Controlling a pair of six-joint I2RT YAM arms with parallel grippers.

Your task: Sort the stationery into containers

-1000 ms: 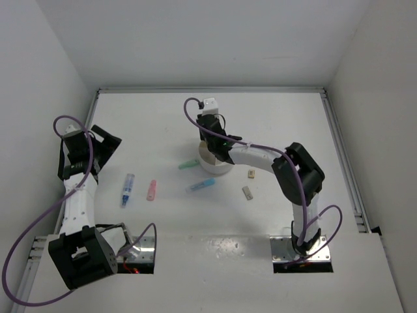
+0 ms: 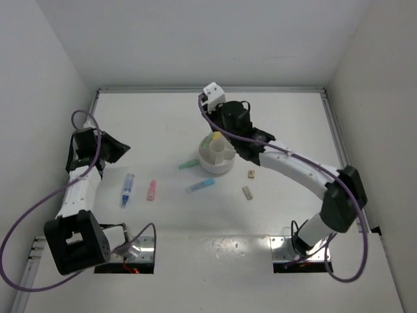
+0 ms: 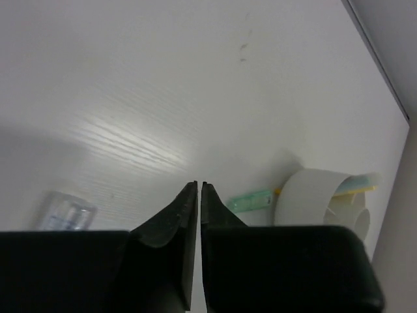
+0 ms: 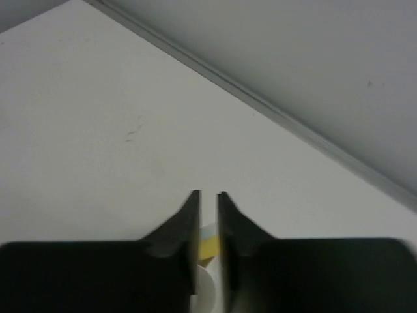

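A white divided round container (image 2: 217, 166) holds a yellow item (image 2: 217, 135); it also shows in the left wrist view (image 3: 303, 199). Blue-clear item (image 2: 128, 189), pink item (image 2: 151, 190), green item (image 2: 188, 163), light-blue item (image 2: 201, 184) and two small pale pieces (image 2: 247, 193) lie outside it on the table. My left gripper is at the far left, its fingertips close together, nothing visible between them. My right gripper is over the container, its blurred fingertips slightly apart, nothing clearly between them.
The back and centre front of the white table (image 2: 150, 117) are clear. Walls with metal rails border it at the sides and back.
The right arm has risen and shifted right over the container. My left gripper has swung toward the table's middle, its fingers coming closer together. The loose items have not moved.
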